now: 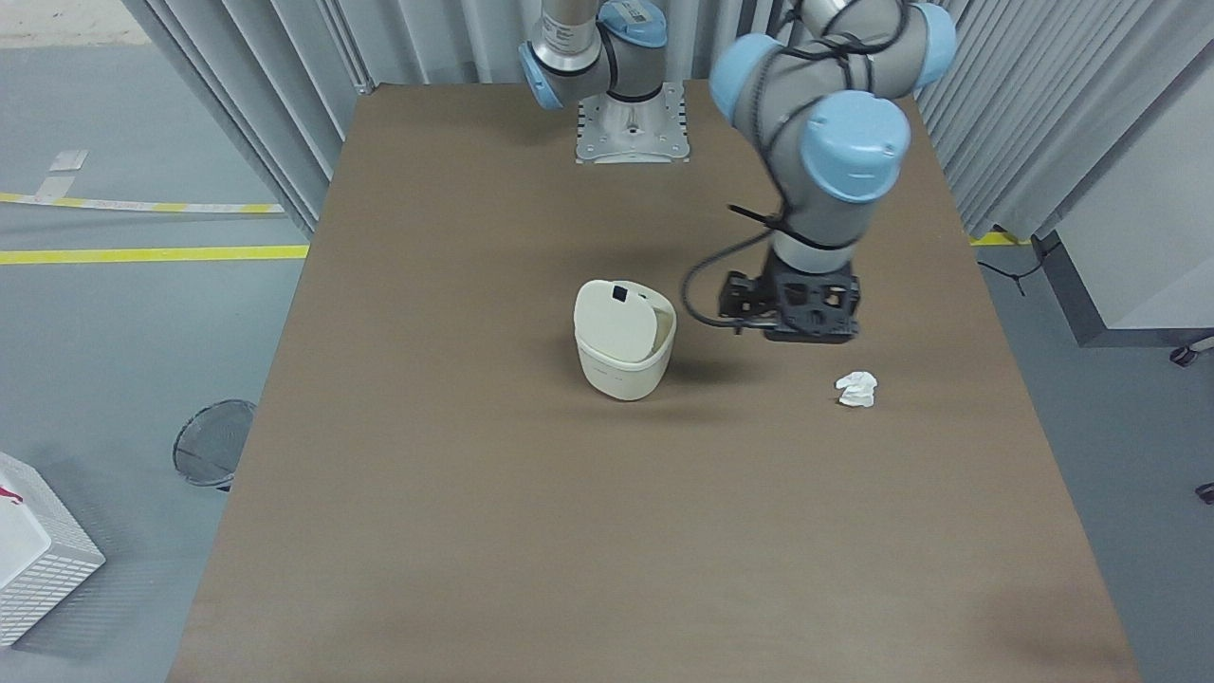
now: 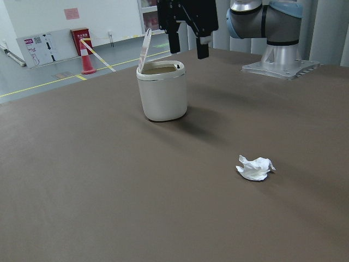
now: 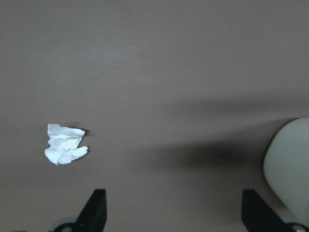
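Observation:
A small white bin (image 1: 615, 353) with its lid tilted up stands on the brown table, also seen in the left view (image 2: 162, 95) and at the right edge of the wrist view (image 3: 289, 164). A crumpled white tissue (image 1: 855, 388) lies to its right (image 2: 254, 169), at the left of the wrist view (image 3: 65, 144). My gripper (image 2: 188, 46) hangs above the table beside the bin, toward the tissue's side, fingers apart with nothing between them (image 3: 174, 210).
The bare table (image 1: 649, 535) has wide free room in front. The robot's base (image 1: 633, 131) is at the back edge. A mesh bin (image 1: 212, 444) and a white box stand on the floor beyond the left edge.

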